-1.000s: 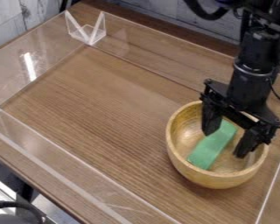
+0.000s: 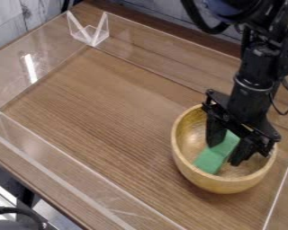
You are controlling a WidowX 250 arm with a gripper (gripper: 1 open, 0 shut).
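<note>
My black gripper (image 2: 236, 135) hangs from the top right, down in a cream oval bowl (image 2: 185, 135) at the right of the table. A green oblong object (image 2: 211, 158) lies in the bowl, its upper part under the fingers. Whether the fingers are closed on it is unclear.
A clear plastic container (image 2: 86, 27) stands at the back left. The wooden table (image 2: 86, 108) is bare across the middle and left. Dark cables or parts lie at the lower left edge.
My fingers have moved inward and to the left over the green object, covering more of its upper end.
</note>
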